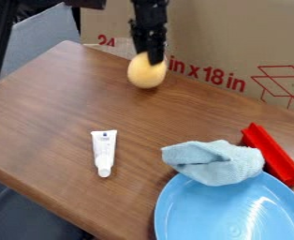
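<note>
My black gripper [149, 51] hangs at the top centre, shut on a pale yellow ball-like object [146, 73] at the back of the wooden table, in front of the cardboard box. The object is slightly blurred, and the fingertips are partly hidden against it. A white tube [105, 150] lies at the left middle. At the right, a light blue cloth [213, 161] lies at the upper edge of a blue plate [231, 220], with a red object [272, 153] behind it.
A cardboard box [237, 52] stands along the table's back edge. The table's [62, 117] middle and left are largely bare. A dark grey chair shows beyond the left edge.
</note>
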